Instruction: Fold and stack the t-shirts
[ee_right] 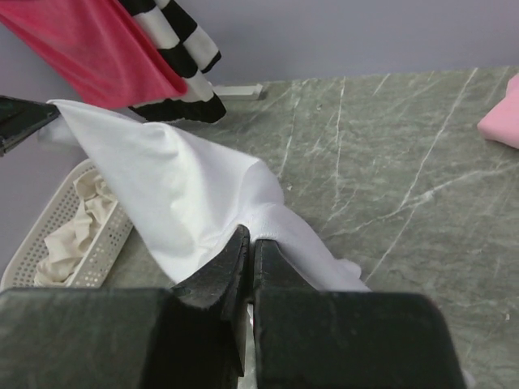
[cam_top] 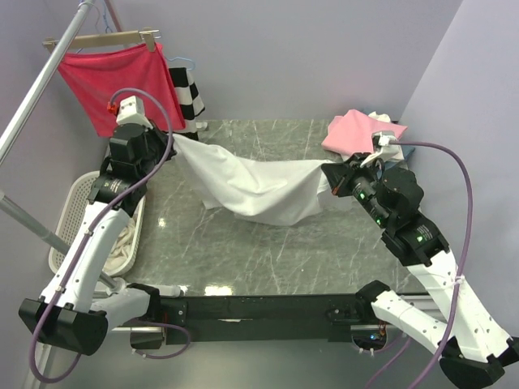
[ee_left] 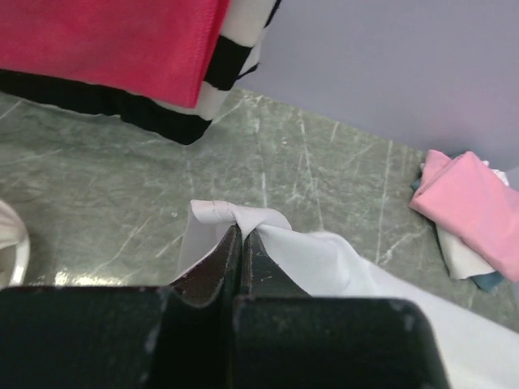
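Note:
A white t-shirt [cam_top: 251,190] hangs stretched across the middle, above the marble table. My left gripper is shut on one end at the left, where the fabric [ee_left: 340,275] bunches over the fingertips. At the other end my right gripper is shut on the white fabric [ee_right: 195,186], which stretches away toward the left arm.
Folded pink, white and blue clothes [cam_top: 361,134] are stacked at the back right. A red cloth [cam_top: 105,85] and a striped one hang on the rack at left. A white basket [cam_top: 73,211] holding cloth stands below them. The front table [cam_top: 259,271] is bare.

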